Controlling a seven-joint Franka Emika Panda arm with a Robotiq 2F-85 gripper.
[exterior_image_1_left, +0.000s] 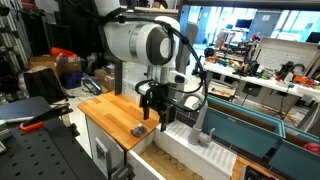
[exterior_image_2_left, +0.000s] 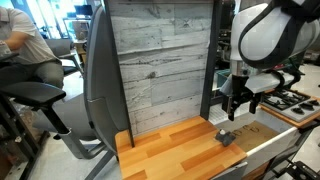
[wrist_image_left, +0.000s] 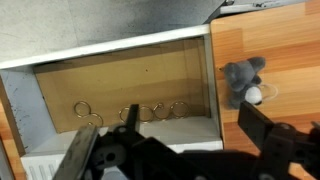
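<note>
A small grey object with a white round part (wrist_image_left: 243, 78), soft-looking like a toy, lies on the wooden counter (wrist_image_left: 285, 60). It also shows on the counter in exterior view 1 (exterior_image_1_left: 138, 131) and in exterior view 2 (exterior_image_2_left: 226, 137). Beside the counter an open drawer (wrist_image_left: 213, 80) has several ring-like metal pieces (wrist_image_left: 128, 113) on its brown bottom. My gripper is open with its fingers wide apart and nothing between them. It hangs above the border of counter and drawer, clear of the grey object.
A grey faucet (exterior_image_1_left: 207, 122) rises behind the drawer. A white panelled wall (exterior_image_2_left: 165, 70) borders the counter's back. To the right stands a long blue-green bin (exterior_image_1_left: 245, 133). The wooden top left of the grey object is clear.
</note>
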